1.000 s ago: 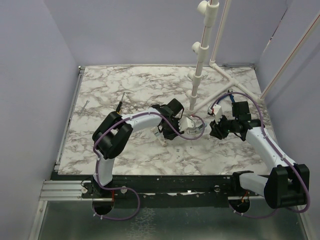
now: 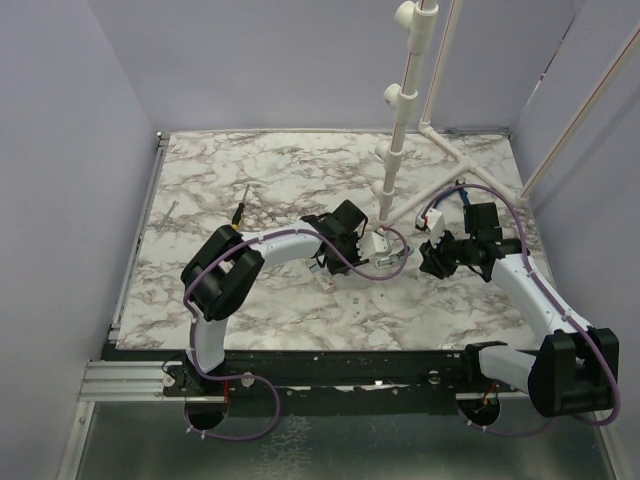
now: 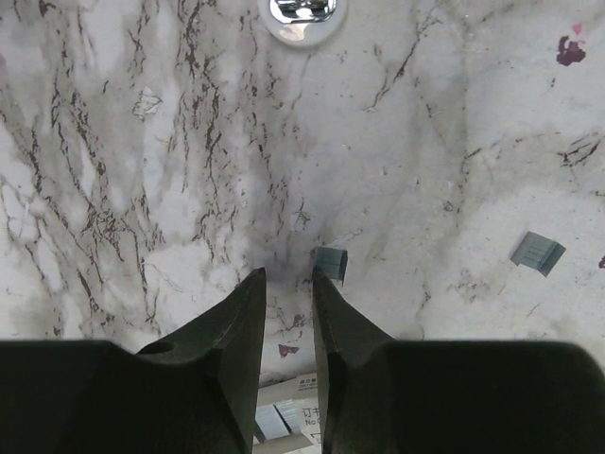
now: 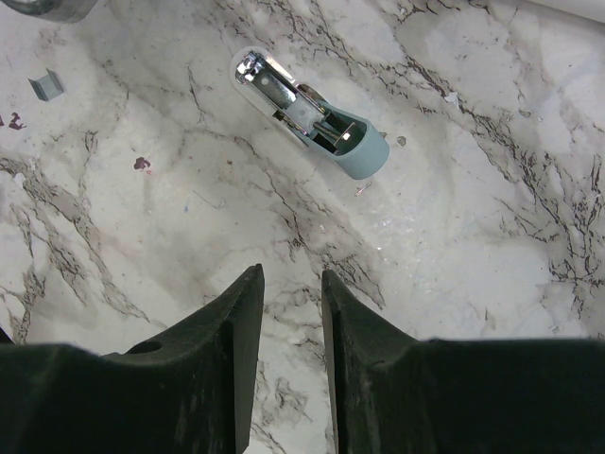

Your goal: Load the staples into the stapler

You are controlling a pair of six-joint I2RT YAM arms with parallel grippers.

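Note:
A small stapler (image 4: 353, 151), pale blue with a chrome top, lies on the marble table, left of my right gripper (image 2: 430, 266) in the top view and beyond its tips in the right wrist view. My left gripper is low over a small grey staple strip (image 3: 330, 259), which touches or lies beside the right fingertip, not between the two. A second strip (image 3: 537, 253) lies to the right. An open staple box (image 3: 281, 419) shows behind the fingers. Both grippers are part open, with nothing seen between their fingers.
A white pipe frame (image 2: 393, 150) rises behind the stapler. Tools, among them a yellow-handled one (image 2: 237, 218), lie at the left. The front and back left of the table have free room.
The left arm has shifted slightly left and toward the front in the top view. The right arm looks unchanged.

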